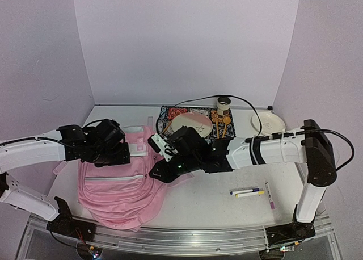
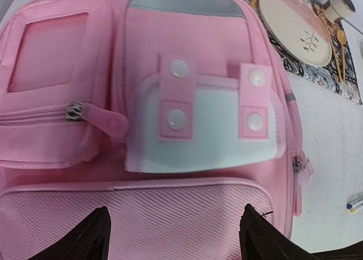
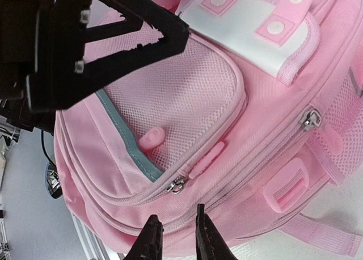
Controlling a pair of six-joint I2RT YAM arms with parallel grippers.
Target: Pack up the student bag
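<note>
A pink student bag [image 1: 116,186] lies on the left of the table, its white flap pocket [image 2: 218,124] with two snap straps facing up. Over the bag hovers my left gripper, fingers wide apart, nothing between them. My right gripper is at the bag's right edge, its fingers a small gap apart; I see no fabric clearly gripped there. A zipper pull [image 3: 311,119] shows along the bag's side in the right wrist view. On the right of the table lie several markers [image 1: 249,194], apart from the bag.
At the back, a patterned mat [image 1: 171,113] bears a round plate [image 1: 190,122], wooden utensils [image 1: 227,121] and a cup [image 1: 223,105]. A white plate [image 1: 267,122] sits at back right. Bare table [image 1: 215,206] extends between the bag and the markers.
</note>
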